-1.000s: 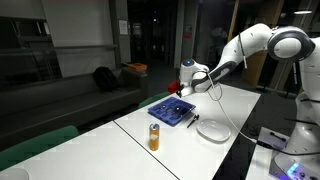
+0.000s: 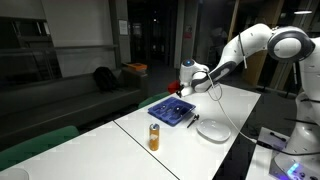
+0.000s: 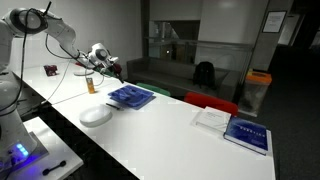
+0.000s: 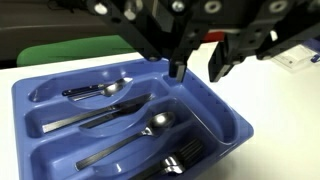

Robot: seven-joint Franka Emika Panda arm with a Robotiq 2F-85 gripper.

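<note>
A blue cutlery tray [image 4: 240, 128] lies on the white table. Its compartments hold a small spoon [image 4: 112, 89], knives with dark handles, a larger spoon [image 4: 158, 123] and a fork [image 4: 188, 153]. My gripper hangs over one end of the tray, its two fingers apart and nothing visible between them. From the side, the gripper [image 2: 179, 94] appears just above the tray's far edge [image 2: 181, 98]. In the second exterior view the tray [image 3: 130, 96] sits below and right of the arm.
A white plate [image 2: 213, 130] and a small dark utensil [image 2: 193, 120] lie near the tray. An orange bottle [image 2: 154, 137] stands apart. Beyond the table are a green chair [image 3: 138, 85] and a red chair [image 3: 222, 106]. Much of the table is bare.
</note>
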